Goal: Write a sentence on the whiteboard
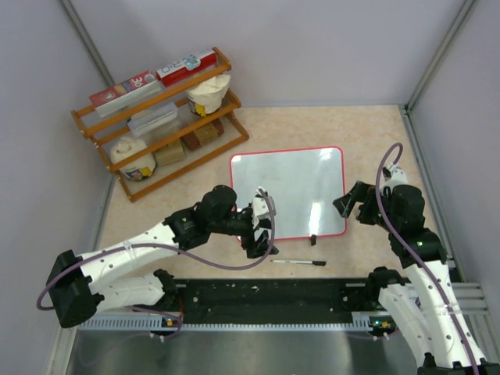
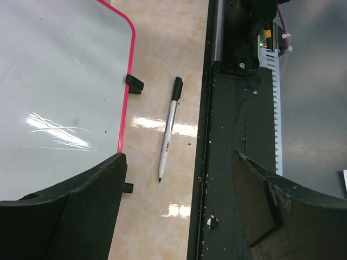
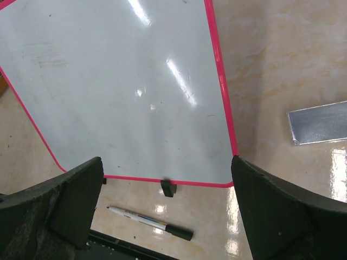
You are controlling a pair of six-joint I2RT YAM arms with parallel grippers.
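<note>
The blank whiteboard [image 1: 285, 195] with its red rim lies flat on the table, bearing only faint smudges. In front of its near edge lies a white marker [image 1: 297, 262], uncapped; its black end points right, and the thin dark tip shows in the left wrist view on the marker [image 2: 168, 130]. My left gripper [image 1: 260, 248] hovers over the board's near left corner, open and empty. At the board's right edge my right gripper [image 1: 348, 207] hangs open, with nothing between its fingers.
Black clips [image 3: 168, 188] sit on the board's near edge. A grey flat block [image 3: 320, 123] lies right of the board. At the back left stands a wooden rack [image 1: 160, 144] loaded with boxes and tubs. Bare table surrounds the board.
</note>
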